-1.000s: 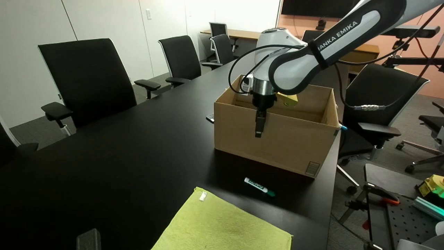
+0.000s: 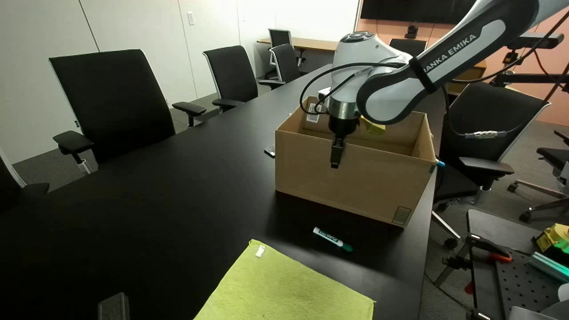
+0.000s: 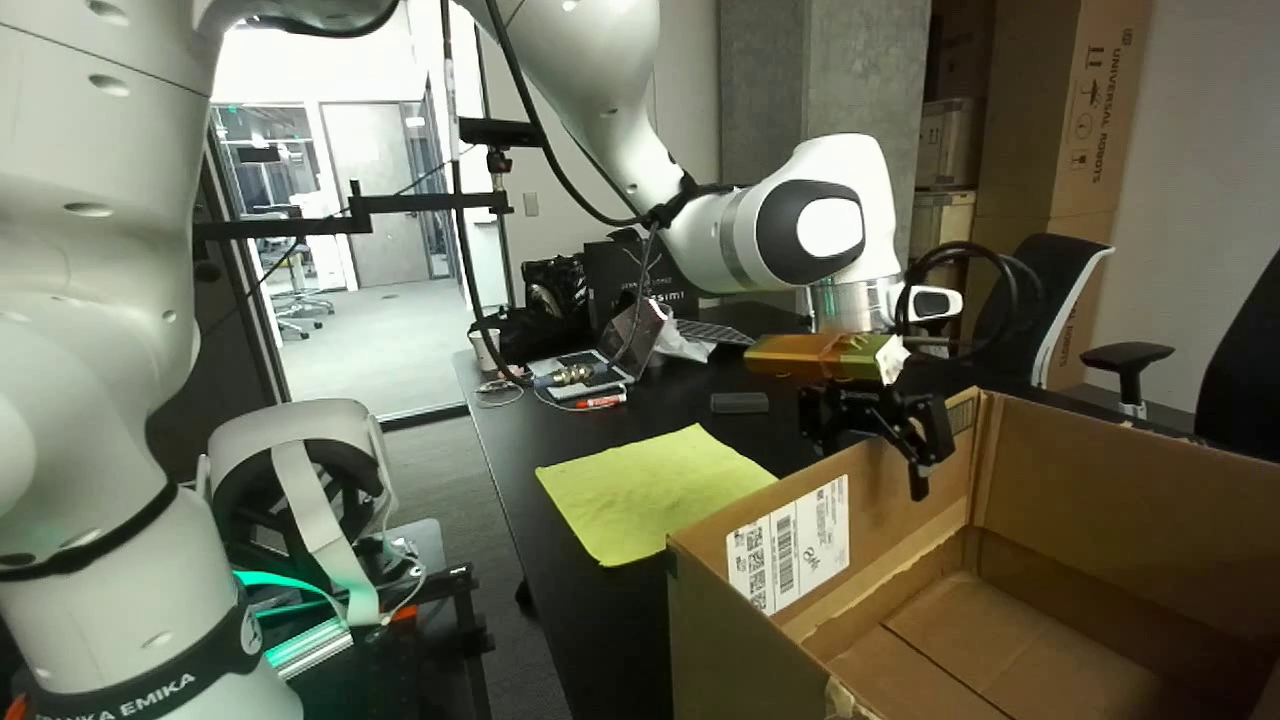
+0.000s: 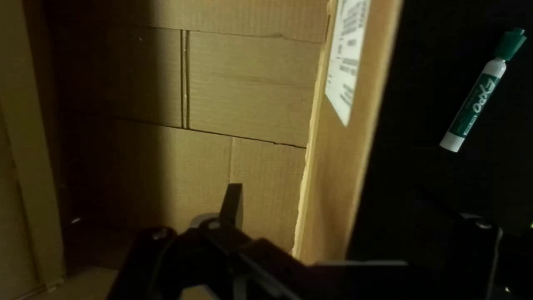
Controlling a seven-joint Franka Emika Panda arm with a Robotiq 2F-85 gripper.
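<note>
My gripper [image 2: 336, 159] points downward at the near long wall of an open cardboard box [image 2: 346, 181]. In exterior view 2 the gripper [image 3: 873, 450] is by the rim of the labelled box wall [image 3: 708, 540]. Its dark fingers stand apart in the wrist view, one finger [image 4: 231, 205] over the box interior and the other over the table side; nothing shows between them. On the black table, outside the box, lies a white and green marker [image 2: 331, 239], also visible in the wrist view [image 4: 472, 100]. The box hides it in exterior view 2.
A yellow-green cloth [image 2: 288, 285] is spread on the table [image 2: 176, 213] near the marker. The visible box floor [image 4: 250, 90] looks bare. A dark eraser-like block [image 3: 739, 403] and a laptop [image 3: 600, 366] sit farther along. Much of the table's left side is clear.
My gripper has risen a little and shifted slightly right in exterior view 1. The box, marker and cloth look practically unmoved.
</note>
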